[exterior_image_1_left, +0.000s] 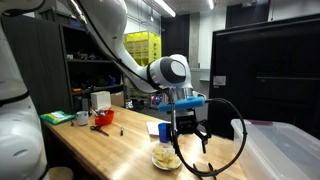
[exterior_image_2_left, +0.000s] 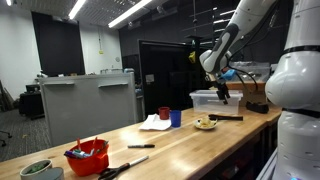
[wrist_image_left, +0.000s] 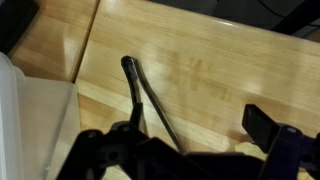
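My gripper is open, with nothing between its fingers. Below it in the wrist view, black tongs (wrist_image_left: 148, 96) lie on the wooden table, their near end hidden behind a finger. Exterior view 2 shows the gripper (exterior_image_2_left: 222, 97) above the table, over the tongs (exterior_image_2_left: 227, 118). A plate (exterior_image_2_left: 205, 124) with yellowish food stands beside the tongs. In exterior view 1 the same plate (exterior_image_1_left: 158, 164) is just left of the gripper (exterior_image_1_left: 192, 138), which is clear of the table.
A translucent bin (exterior_image_1_left: 275, 150) borders the right side. Beyond the plate stand a blue cup (exterior_image_2_left: 175, 118) and a red cup (exterior_image_2_left: 163, 113), with a white cloth (exterior_image_2_left: 153, 124) nearby. A red container (exterior_image_2_left: 88, 157) and dark utensils (exterior_image_2_left: 125, 168) occupy the other end.
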